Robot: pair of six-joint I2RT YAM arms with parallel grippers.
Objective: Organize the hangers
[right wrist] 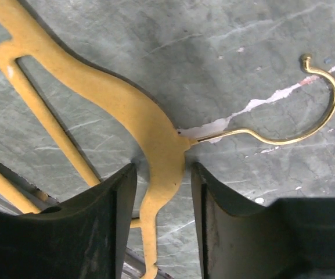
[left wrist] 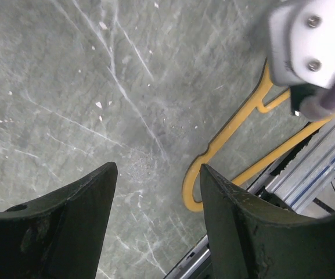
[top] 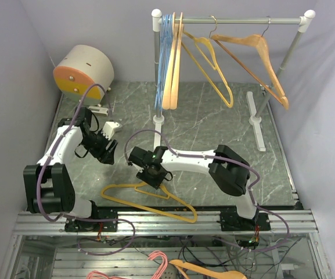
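A yellow hanger (top: pixel 150 207) lies flat on the grey floor along the front edge. My right gripper (top: pixel 151 180) is down at its neck; in the right wrist view its open fingers straddle the yellow neck (right wrist: pixel 164 163), the brass hook (right wrist: pixel 289 139) pointing right. My left gripper (top: pixel 108 152) hangs open above the floor at left, above and behind the hanger's left end, which shows in the left wrist view (left wrist: pixel 228 131), with nothing between its fingers.
A rail (top: pixel 237 21) at the back holds blue, wooden and yellow hangers. A drum-shaped box (top: pixel 89 67) stands back left. More hangers (top: pixel 208 270) lie below the front edge. The floor's middle right is clear.
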